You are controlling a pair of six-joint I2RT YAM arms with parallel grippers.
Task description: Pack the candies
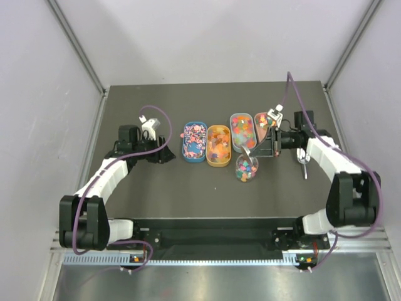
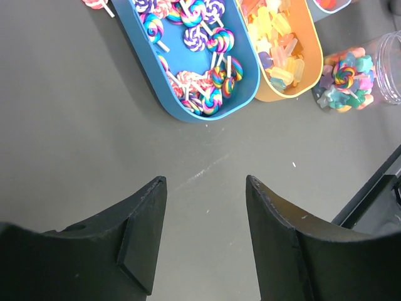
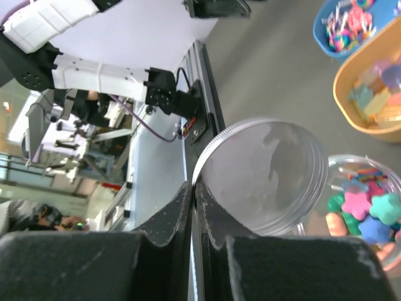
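A clear jar (image 1: pixel 246 170) of mixed star-shaped and other candies stands uncovered at the table's middle right. Its candies (image 3: pixel 369 216) show beside a clear round lid (image 3: pixel 263 175), whose rim is pinched by my shut right gripper. The lid is tilted, close over the jar's back side in the top view; whether they touch I cannot tell. To the left, away from the jar, my left gripper has its fingers apart over bare table. The blue tray (image 2: pixel 164 94) holds lollipops, and the orange tray (image 2: pixel 319 63) beside it holds gummy pieces.
Farther right are a clear tray of coloured candies (image 1: pixel 243 132) and a pinkish tray (image 1: pixel 261 122), partly behind my right arm. A metal spoon (image 1: pixel 304 164) lies at the right. The front of the table is free.
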